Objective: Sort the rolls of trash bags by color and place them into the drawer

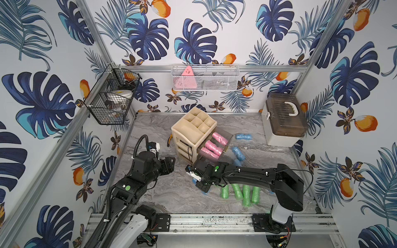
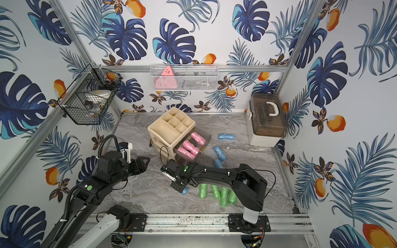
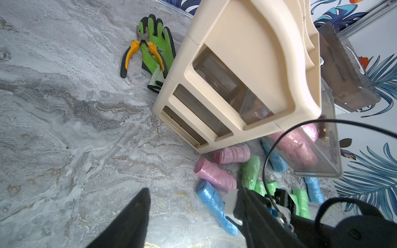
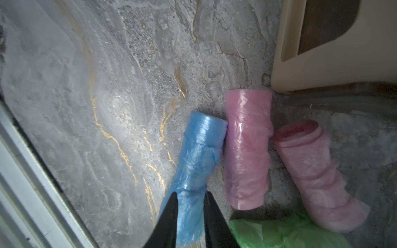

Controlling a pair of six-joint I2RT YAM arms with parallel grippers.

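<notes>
Three pink rolls (image 1: 213, 147) lie in the pulled-out clear drawer (image 2: 203, 149) of the beige organizer (image 1: 191, 126). Two more pink rolls, a left one (image 4: 248, 148) and a right one (image 4: 318, 177), lie on the table below the organizer's corner. A blue roll (image 4: 191, 173) touches the left pink one. My right gripper is over the blue roll, its fingers part open with a gap between them. Several green rolls (image 1: 246, 195) lie near the front. Left of the organizer, my left gripper hangs above bare table, fingers wide apart and empty.
More blue rolls (image 1: 243, 136) lie right of the drawer. Pliers (image 3: 143, 47) and a green glove (image 3: 159, 45) lie behind the organizer's left side. A lidded box (image 1: 285, 119) stands at the back right. The left of the table is clear.
</notes>
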